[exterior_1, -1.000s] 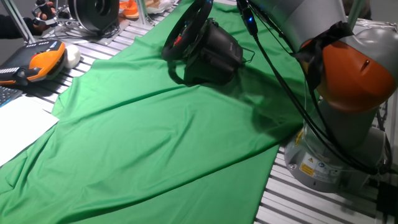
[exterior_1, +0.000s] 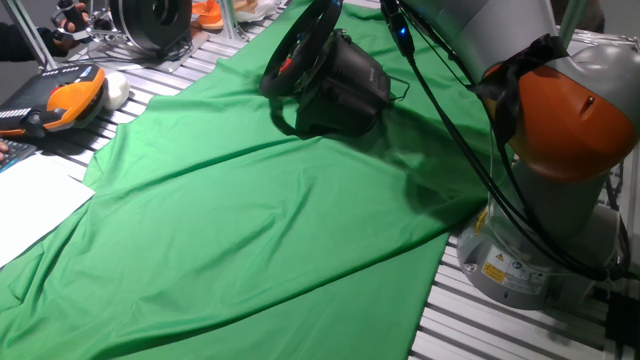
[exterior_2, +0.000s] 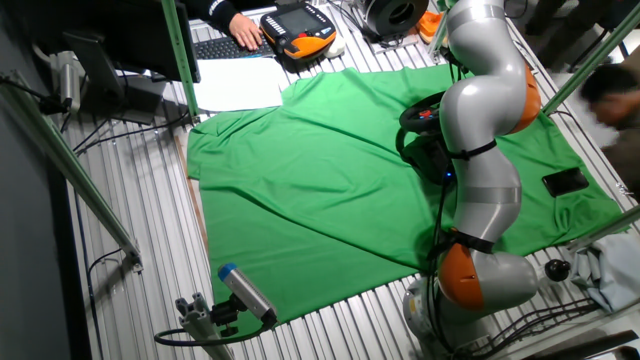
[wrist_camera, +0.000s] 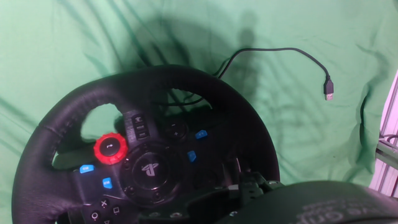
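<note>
A black racing wheel with a PlayStation logo (wrist_camera: 149, 171), a red dial and blue buttons fills the lower left of the wrist view. Its body (exterior_1: 345, 95) rests on the green cloth in exterior view 1, the wheel tilted. Its thin black cable curves over the cloth to a USB plug (wrist_camera: 329, 89), lying free at the right. My gripper shows only as dark parts at the wheel's lower right edge; its fingers blend with the wheel, so neither their opening nor any contact is clear. Both exterior views leave the gripper unseen.
Green cloth (exterior_2: 300, 200) covers the table, with much bare room left of the wheel. A dark phone-like object (exterior_2: 566, 181) lies on its right part. White paper (exterior_2: 238, 84), an orange-black teach pendant (exterior_2: 298, 34) and a person's hand (exterior_2: 244, 30) are at the far edge.
</note>
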